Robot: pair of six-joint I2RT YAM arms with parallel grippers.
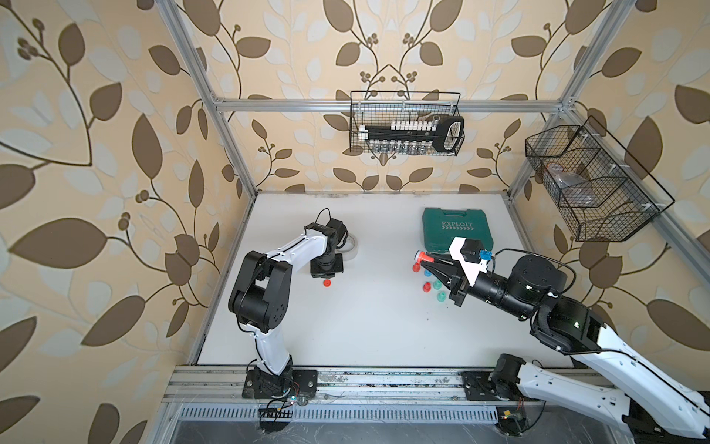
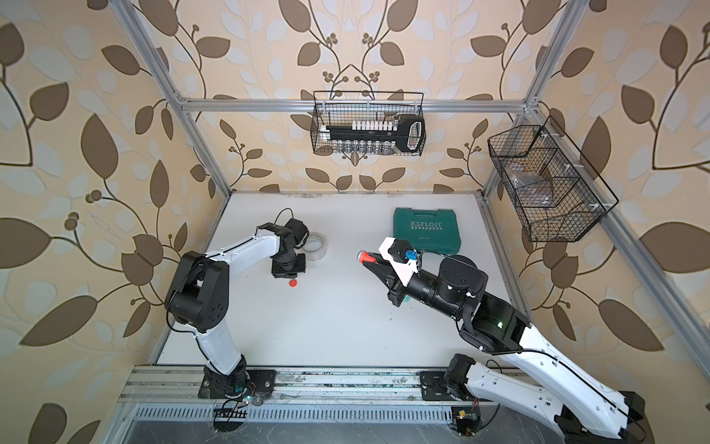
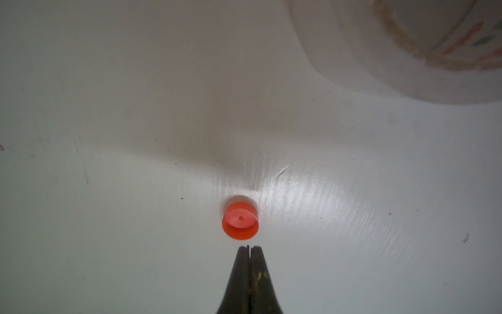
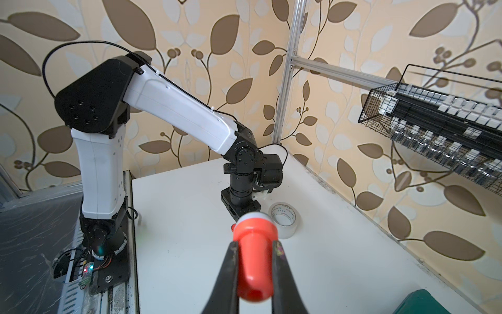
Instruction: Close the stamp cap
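Observation:
A small red cap point(image 3: 240, 222) lies on the white table just ahead of my left gripper's point(image 3: 249, 248) shut fingertips, with nothing visible between them; it also shows below that gripper in the top left view point(image 1: 327, 282). My right gripper is raised, shut on a red cylindrical stamp point(image 4: 255, 272) with a pale end, held roughly horizontal and pointing toward the left arm.
A tape roll point(image 4: 284, 219) lies beside the left gripper. At the back right sit a green case point(image 1: 456, 228) and several loose red, blue and green caps point(image 1: 426, 287). Wire baskets hang on the frame. The table's middle is clear.

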